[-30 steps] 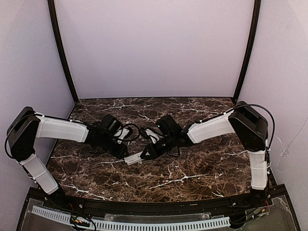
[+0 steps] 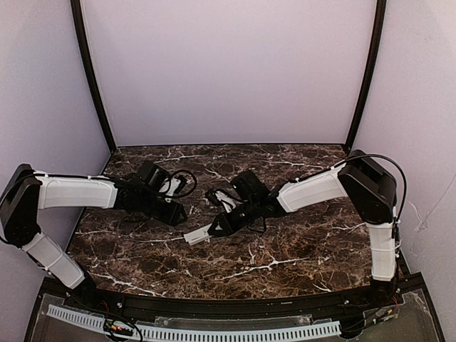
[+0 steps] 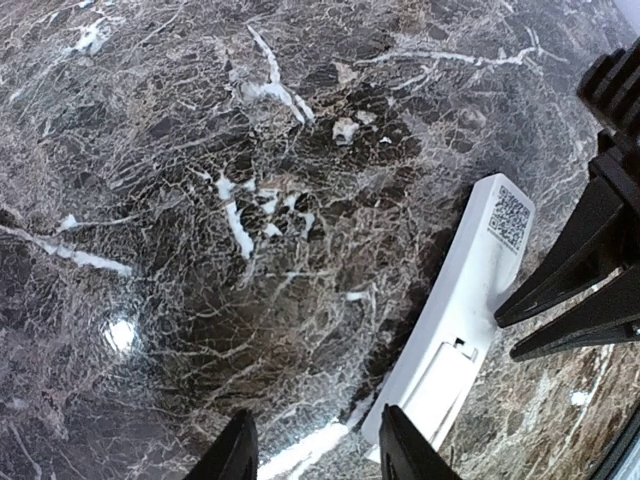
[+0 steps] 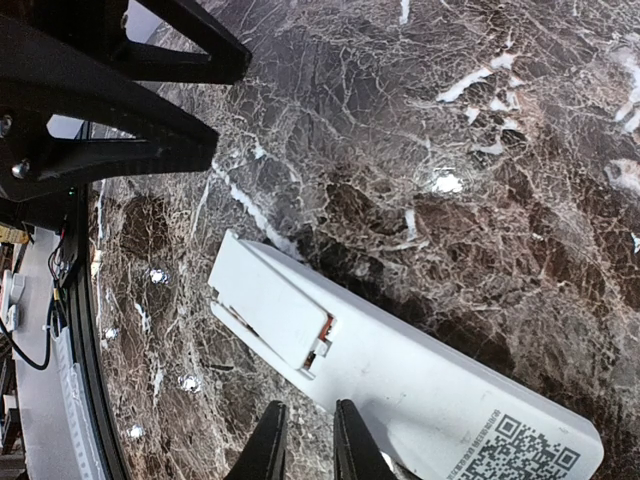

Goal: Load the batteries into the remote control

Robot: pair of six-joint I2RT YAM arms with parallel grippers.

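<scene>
The white remote [image 2: 197, 236] lies on the dark marble surface between my arms, with a QR code on one end and a battery compartment at the other, covered by a white piece [image 4: 267, 296]; whether batteries are inside is hidden. My left gripper [image 2: 176, 214] is raised up and left of the remote; its fingertips [image 3: 390, 440] show at the bottom of the left wrist view, and what lies between them cannot be seen clearly. My right gripper [image 2: 217, 228] is low at the remote's QR end, its fingertips close together in the right wrist view; whether they grip anything is unclear.
Bare marble surface [image 2: 299, 249] lies in front of and behind the grippers. A dark frame rail [image 2: 221, 303] runs along the front edge, and pale walls enclose the back and sides.
My left gripper has moved up and to the left, away from the remote. My right arm and the remote look unchanged.
</scene>
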